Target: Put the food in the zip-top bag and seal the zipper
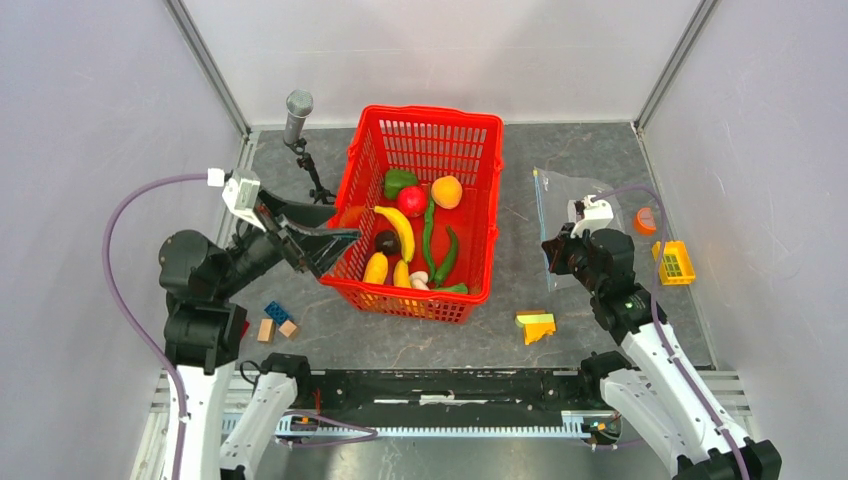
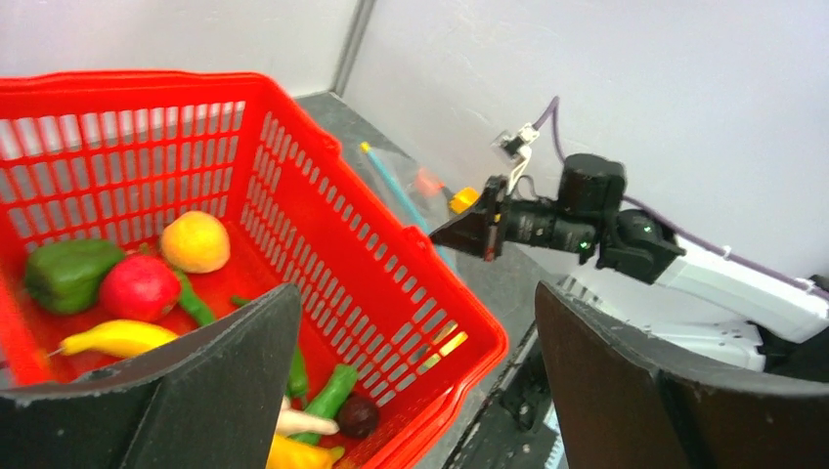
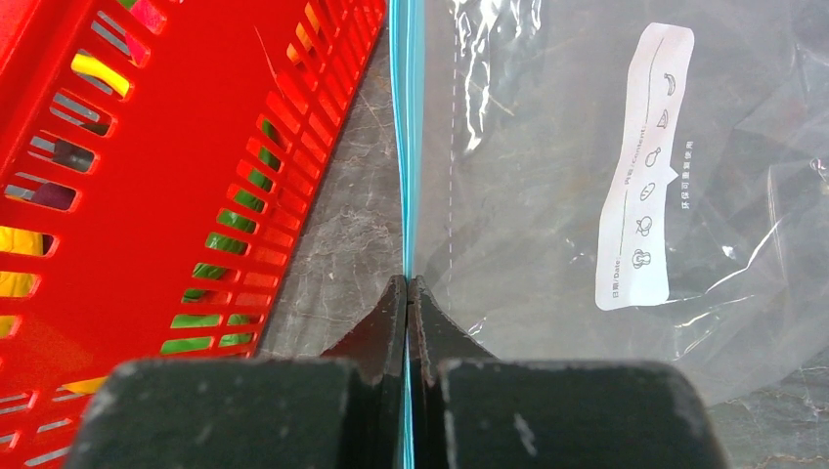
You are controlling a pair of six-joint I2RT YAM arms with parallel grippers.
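Observation:
A clear zip top bag (image 3: 547,215) with a white label (image 3: 647,176) and a blue zipper strip (image 3: 408,127) is in the right wrist view. My right gripper is shut on that strip, its fingertips meeting over it. From above, the bag (image 1: 558,192) is partly covered by my right arm, right of the red basket (image 1: 492,225). The basket holds the food: a banana (image 1: 402,230), a green pepper (image 1: 398,182), a red fruit (image 1: 411,201), an orange-yellow fruit (image 1: 446,192) and several more pieces. Over its left rim, my left gripper (image 1: 348,226) stands open and empty.
A yellow crate (image 1: 675,263) and an orange item (image 1: 645,220) sit by the right wall. A yellow-orange block (image 1: 536,326) lies in front of the bag. Small blocks (image 1: 277,312) and a microphone stand (image 1: 310,165) are at the left.

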